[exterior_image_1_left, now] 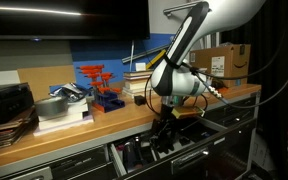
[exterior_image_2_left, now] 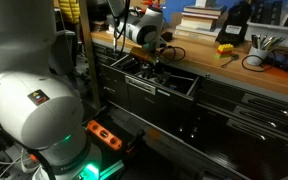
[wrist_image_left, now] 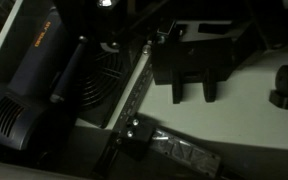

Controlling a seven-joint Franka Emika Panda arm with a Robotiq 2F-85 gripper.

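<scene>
My gripper (exterior_image_1_left: pixel 164 134) is open and hangs over an open drawer (exterior_image_1_left: pixel 118 160) below the wooden counter. In the second exterior view the gripper (exterior_image_2_left: pixel 154 66) reaches down toward the same drawer (exterior_image_2_left: pixel 195 88), its fingertips hard to make out against the dark contents. Inside the drawer, the wrist view shows a dark cylindrical tool (wrist_image_left: pixel 42 65) with orange lettering at left. Beside it are a round fan-like grille (wrist_image_left: pixel 99 82), a narrow perforated metal strip (wrist_image_left: pixel 134 88) and a clear packet (wrist_image_left: pixel 184 150). Nothing appears held.
The counter (exterior_image_1_left: pixel 119 118) carries a pot (exterior_image_1_left: pixel 51 106), stacked books (exterior_image_1_left: pixel 136 82), red-handled items (exterior_image_1_left: pixel 96 75) and a cardboard box (exterior_image_1_left: pixel 224 62). A cup of pens (exterior_image_2_left: pixel 256 58) stands near the counter's front edge. The drawer's front wall borders the gripper closely.
</scene>
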